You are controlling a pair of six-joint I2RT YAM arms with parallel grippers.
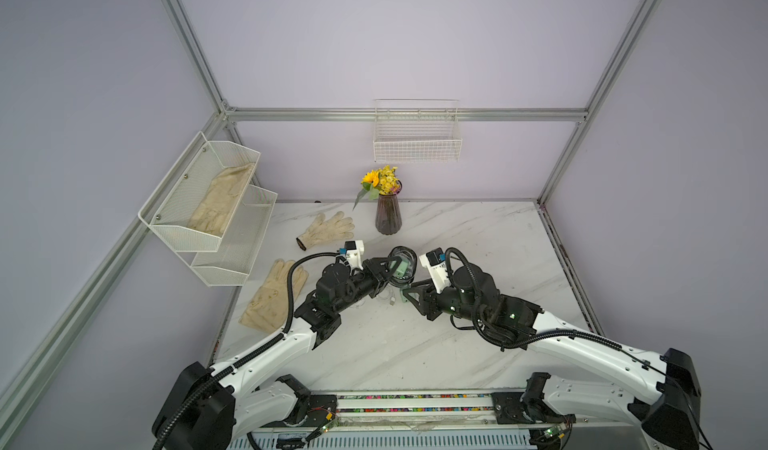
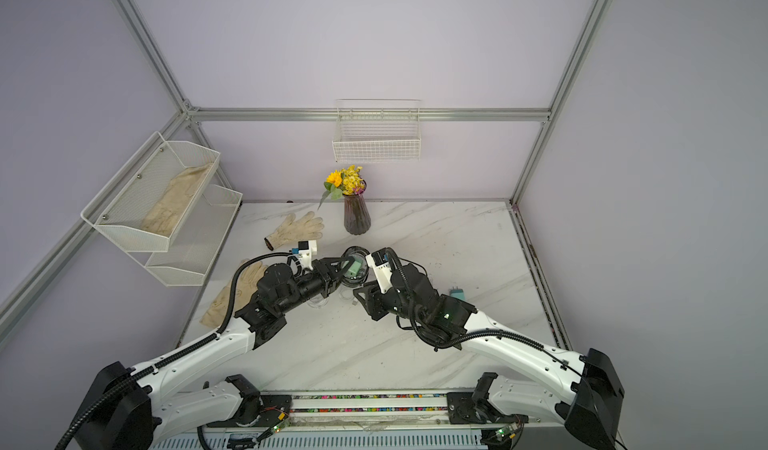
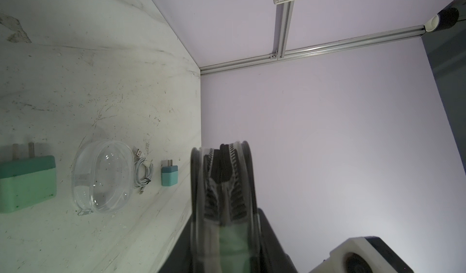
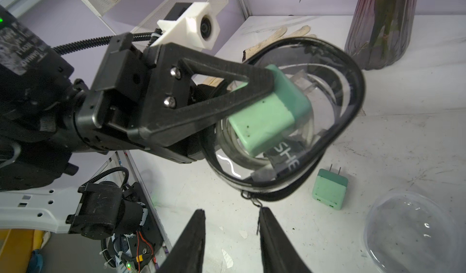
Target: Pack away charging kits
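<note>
A round clear pouch [image 4: 335, 93] with black edging is held up over the table. Inside it are a green charger [image 4: 271, 117] and a coiled cable. My left gripper [image 1: 395, 265] is shut on the pouch. From its lower edge hangs a small dark zipper pull [image 4: 257, 202]. My right gripper is part open below the pouch, its right finger [image 4: 264, 219] near the hanging pull; whether they touch I cannot tell. In the left wrist view, a second green charger [image 3: 28, 183], a clear round case [image 3: 112, 175], a white cable [image 3: 142, 173] and a small teal charger [image 3: 169, 174] lie on the table.
Behind the pouch stands a flower vase [image 1: 388, 213]. Beige gloves [image 1: 268, 298] lie at the left, and a white wire shelf [image 1: 252, 234] hangs on the left wall. The front of the table is clear.
</note>
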